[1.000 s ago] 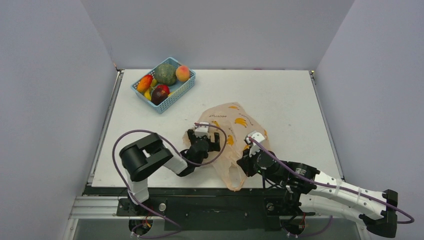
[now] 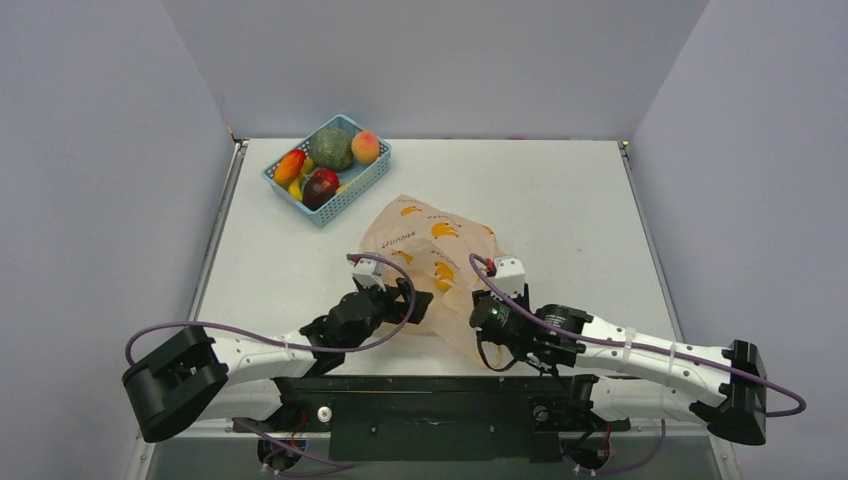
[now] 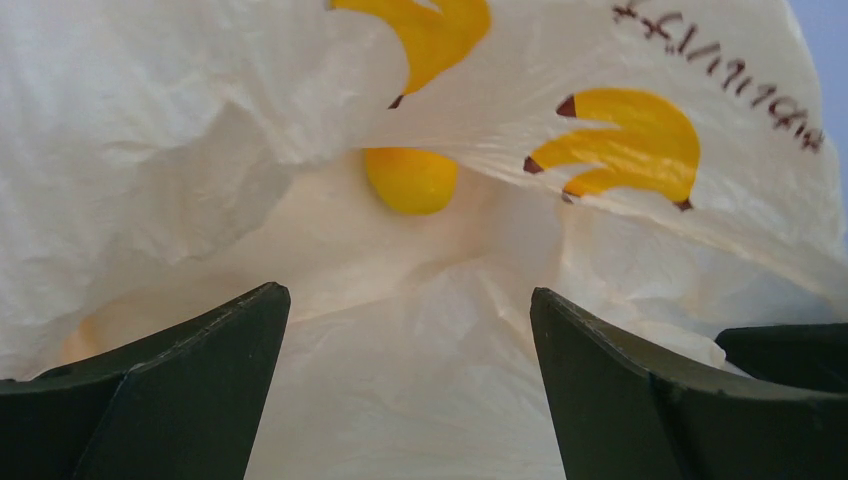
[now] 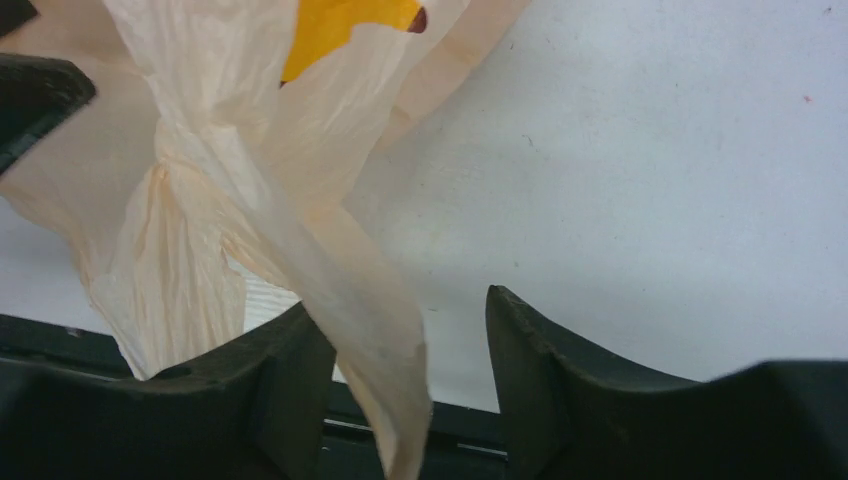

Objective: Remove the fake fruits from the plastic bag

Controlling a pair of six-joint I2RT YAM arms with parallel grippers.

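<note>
A peach-coloured plastic bag (image 2: 415, 225) with orange fruit prints lies on the table between my arms. The left wrist view looks into its mouth, where a rounded yellow fruit (image 3: 411, 182) lies partly covered by the upper layer. My left gripper has its fingers apart at the mouth, with loose plastic between and below the fingers but none pinched. On the bag's right side is my right gripper, also open. A twisted strip of the bag (image 4: 365, 330) passes between its fingers, near the left one. The fingertips are hard to see in the top view.
At the back left stands a blue basket (image 2: 350, 200) holding several fake fruits, among them a peach (image 2: 366, 147) and a green gourd (image 2: 331, 148). Table space (image 2: 560, 220) to the right and behind the bag is bare.
The bag shifted left. My left gripper went up and toward the front, and my right one went right, down and toward the back. The right side of the bag is now more bunched up. The basket is unmoved.
</note>
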